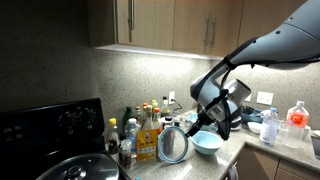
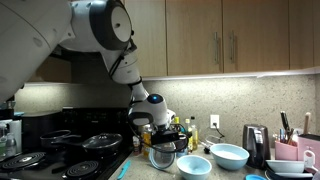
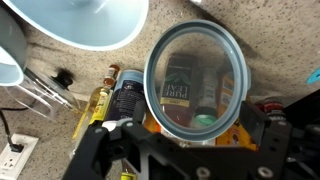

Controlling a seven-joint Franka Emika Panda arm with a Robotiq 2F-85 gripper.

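Note:
A round glass lid [image 1: 172,145] with a pale rim stands tilted against a row of bottles on the counter. In the wrist view the lid [image 3: 197,80] lies just ahead of my gripper, and bottles show through its glass. The fingers are open, one dark finger [image 3: 98,142] on each side, with no object held between them. From exterior view 1, the gripper [image 1: 189,132] hangs beside the lid's upper right edge, near a light blue bowl [image 1: 207,143]. Whether a finger touches the lid, I cannot tell.
Several bottles, one amber [image 1: 147,138], crowd the counter behind the lid. A covered pan [image 1: 82,168] sits on the stove at left. Light blue bowls [image 2: 229,155], a kettle [image 2: 258,146] and a pink container [image 2: 289,151] occupy the other side. Cabinets [image 2: 225,35] hang overhead.

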